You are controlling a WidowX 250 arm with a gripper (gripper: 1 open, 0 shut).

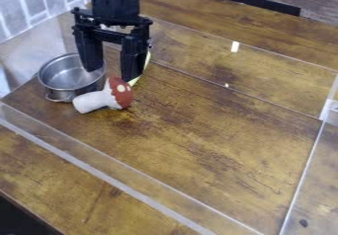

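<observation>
My black gripper (111, 53) hangs at the upper left, fingers open, above a toy mushroom (106, 98) with a white stem and red, white-spotted cap, which lies on its side on the wooden table. Left of the mushroom is a steel pot (59, 74). A yellow-green object, mostly hidden, shows behind my gripper's right side.
Clear low walls border the wooden work area (218, 150). The middle and right of the table are bare. A dark slot shows at the back right edge.
</observation>
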